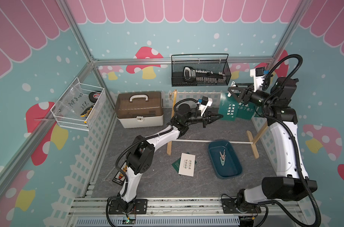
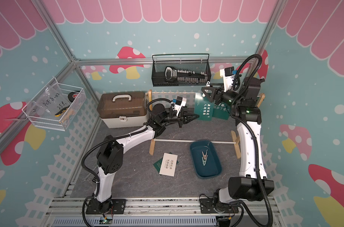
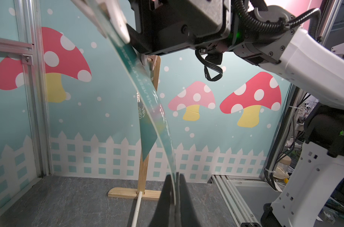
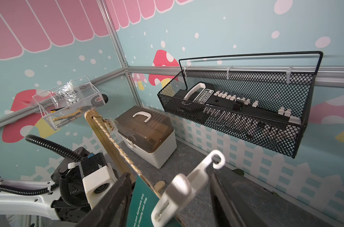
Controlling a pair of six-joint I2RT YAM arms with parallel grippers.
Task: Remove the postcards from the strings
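A green postcard (image 1: 228,107) hangs from the string (image 1: 202,92) by a white clip (image 4: 178,186). My left gripper is shut on the card's lower edge, and the card bends between there and the clip. Around the clip stand the fingers of my right gripper, open, one on each side, with gaps showing in the right wrist view. To the right of this card hangs a second green postcard (image 1: 246,110), partly covered by the right arm. On the table a cream postcard (image 1: 186,164) lies over a green card (image 1: 176,165).
A blue tray (image 1: 210,161) holds a clip (image 1: 222,157) in front of the rack. The rack has a wooden post (image 1: 169,147) and a low white bar (image 1: 194,140). A black mesh basket (image 1: 200,80) hangs behind; a lidded box (image 1: 139,110) stands left.
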